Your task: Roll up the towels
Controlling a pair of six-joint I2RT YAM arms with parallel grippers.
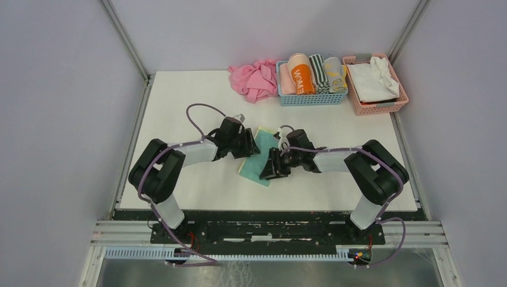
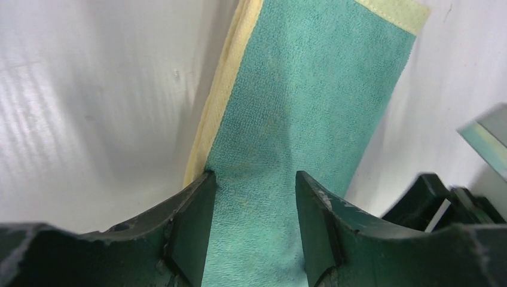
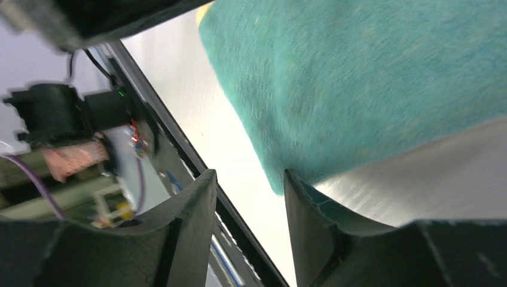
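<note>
A folded teal towel (image 1: 256,166) with cream edge bands lies slanted on the white table between my two grippers. My left gripper (image 1: 254,152) is over its left side; in the left wrist view the gripper stands part open, one finger at the cream-banded edge and the other over the teal cloth. At the towel's near right part is my right gripper (image 1: 267,176). In the right wrist view, the right gripper is open, with a corner of the towel (image 3: 335,101) by its right fingertip. Arms cover part of the towel from above.
A pink crumpled cloth (image 1: 256,80) lies at the back. Beside it stands a blue basket (image 1: 314,100) of rolled towels, and a pink basket (image 1: 382,107) with white cloth is at the back right. Bare table (image 1: 173,110) lies to the left.
</note>
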